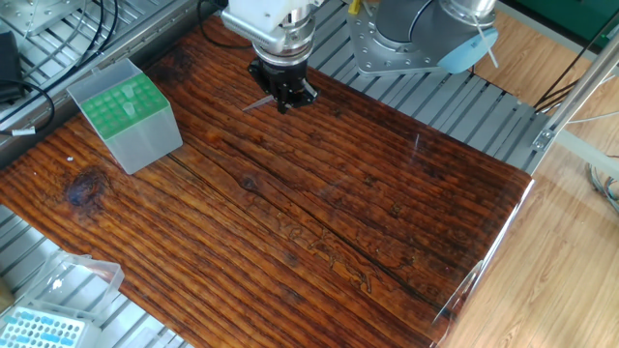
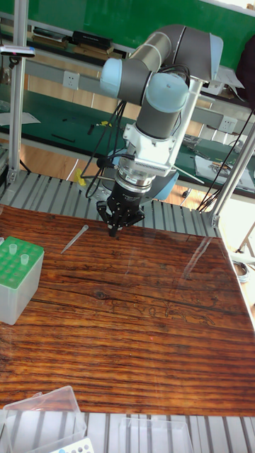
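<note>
My gripper (image 1: 283,106) is over the back part of the wooden table, pointing down. Its black fingers come together at the tips, with nothing visible between them; in exterior view 3 the gripper (image 2: 113,233) looks shut too. A thin translucent pipette tip (image 2: 74,238) lies on the wood, to the left of the gripper and apart from it in that view. From exterior view 2 the same pipette tip (image 1: 257,103) is partly covered by the fingers. On the table's left stands a frosted box with a green perforated top (image 1: 124,104), a couple of clear tips upright in its holes.
A clear lidded case with blue-and-white contents (image 1: 44,329) sits off the table's front left edge. The wooden table (image 1: 387,222) is bare across its middle and right. Dark cables (image 1: 73,72) run beyond the left edge.
</note>
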